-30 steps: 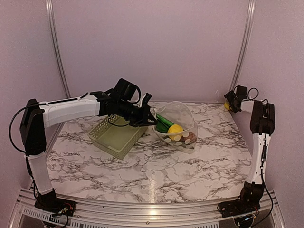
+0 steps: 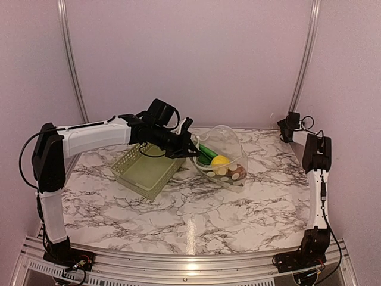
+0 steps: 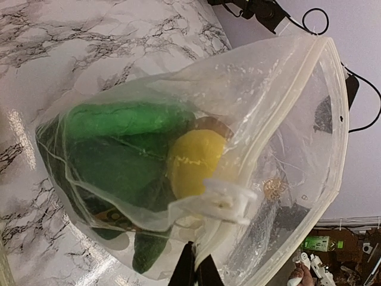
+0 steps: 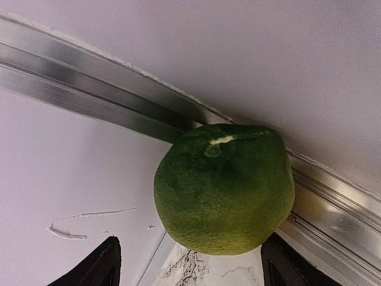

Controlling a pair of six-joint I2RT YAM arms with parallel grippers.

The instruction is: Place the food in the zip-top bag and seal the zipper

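The clear zip top bag (image 2: 223, 140) stands with its mouth gaping near the table's middle. Through its wall in the left wrist view I see a yellow round fruit (image 3: 193, 164), a long green vegetable (image 3: 125, 119) and darker green pieces. My left gripper is shut at the bag's rim, with the thin film at its fingertips. In the far right corner, a green-yellow fruit (image 4: 223, 190) lies ahead of my right gripper. The right gripper's fingers are spread, one on each side of the fruit's lower part; contact cannot be made out.
A pale green basket (image 2: 143, 173), empty as far as shows, is left of the bag under my left arm. Walls and metal rails (image 4: 89, 77) close in around the corner fruit. The table's front and right middle (image 2: 274, 196) are clear.
My right gripper has moved slightly left and over the corner fruit, whose yellow edge showed earlier in the top view and is now covered. The left arm and bag are nearly unchanged.
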